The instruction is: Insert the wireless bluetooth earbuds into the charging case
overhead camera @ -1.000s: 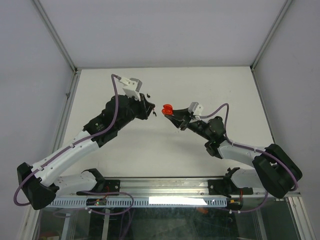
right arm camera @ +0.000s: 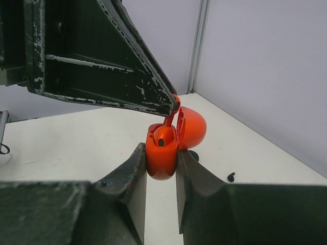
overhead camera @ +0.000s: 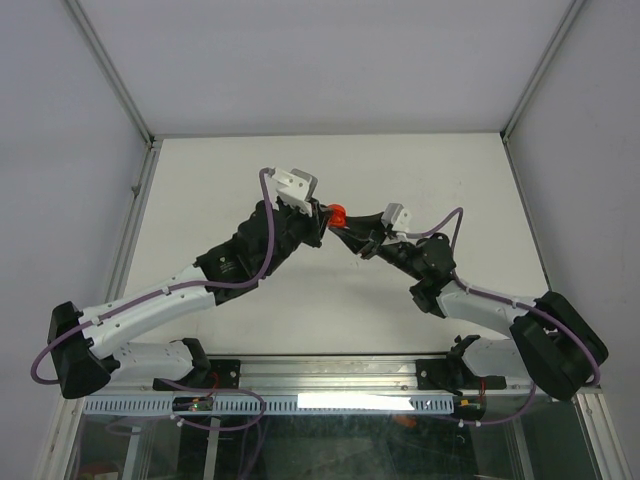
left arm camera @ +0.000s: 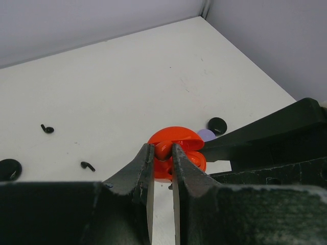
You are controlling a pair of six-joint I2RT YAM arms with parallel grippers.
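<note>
An orange charging case (overhead camera: 338,213) is held up between the grippers at the middle of the top view, my right gripper (overhead camera: 340,226) shut on it. In the right wrist view the case (right arm camera: 190,127) has its rounded lid open. My left gripper reaches in from the left, its fingertips at a small orange earbud (left arm camera: 163,151) in front of the case; whether it grips it is unclear. In the right wrist view the case (right arm camera: 161,155) sits between the right fingers, with the left gripper's dark finger above.
In the left wrist view, small dark pieces (left arm camera: 48,129), round black discs (left arm camera: 217,126) and a purple disc (left arm camera: 206,135) lie on the white table (left arm camera: 117,92), which is otherwise clear.
My left gripper has moved right and down to meet the case over the last second. The right gripper has shifted very slightly to the right.
</note>
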